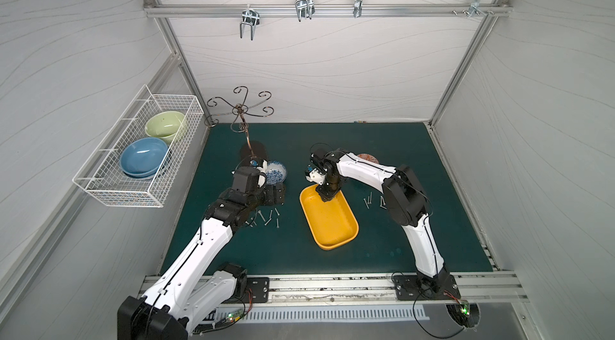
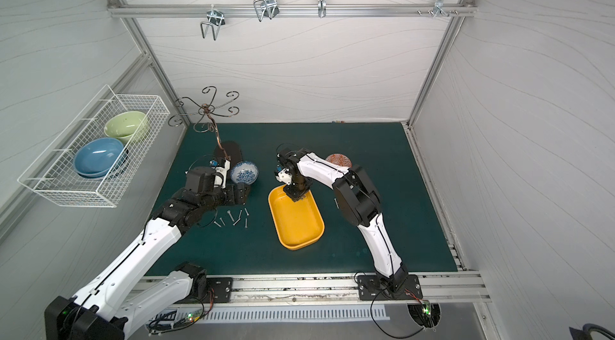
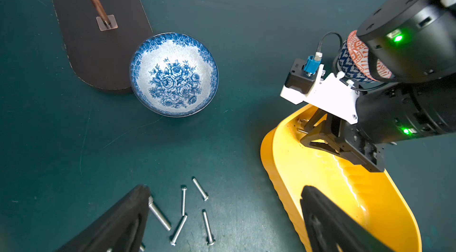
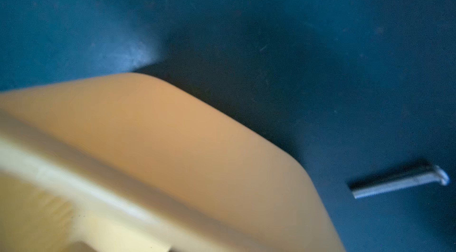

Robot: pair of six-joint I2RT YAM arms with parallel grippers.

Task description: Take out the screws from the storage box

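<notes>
The storage box is a shallow yellow-orange tray (image 1: 331, 224) at mid-table. My right gripper reaches down inside its far end, beside metal screws (image 3: 301, 125) near the wall; whether its fingers touch them is unclear. In the right wrist view, the box wall (image 4: 190, 152) fills the lower left, and the fingers cannot be made out. My left gripper hangs open left of the box, nothing between its fingers. Under it, several loose screws (image 3: 207, 227) lie on the green table.
A blue-and-white bowl (image 3: 174, 75) and a stand's dark base (image 3: 95, 57) lie beyond the left gripper. Screws (image 1: 367, 201) also lie right of the box, one (image 4: 399, 183) close to its wall. A patterned bowl (image 2: 338, 160) stands behind the right arm. The front table is clear.
</notes>
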